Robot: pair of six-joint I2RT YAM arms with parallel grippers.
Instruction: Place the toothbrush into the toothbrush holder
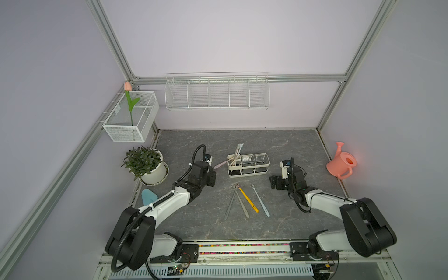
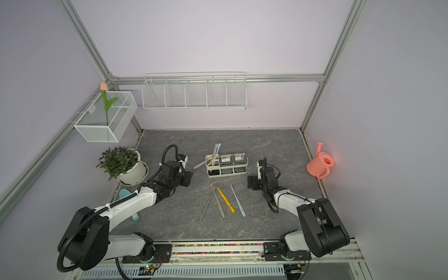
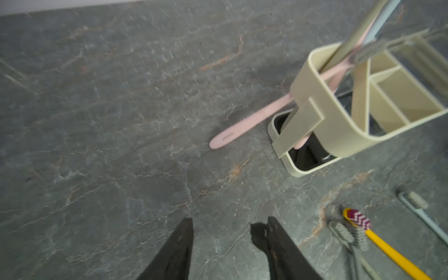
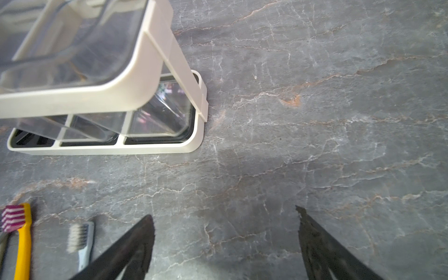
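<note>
The cream toothbrush holder (image 1: 248,170) stands at the table's middle, its left compartment bearing several brushes. One pink toothbrush (image 3: 252,122) leans out through the holder's left side, its handle end over the table. My left gripper hangs left of the holder, part open with only table between its fingers. Several more brushes lie in front of the holder: a yellow toothbrush (image 1: 248,199), a light blue toothbrush (image 1: 260,200), a grey-green toothbrush (image 1: 243,205) and a grey toothbrush (image 1: 230,205). To the holder's right my right gripper stands open and empty.
A potted plant (image 1: 148,166) and a light blue object (image 1: 149,197) are at the left. On the right wall side is a pink watering can (image 1: 341,162). Wire baskets hang above the back. Bare table lies behind the holder.
</note>
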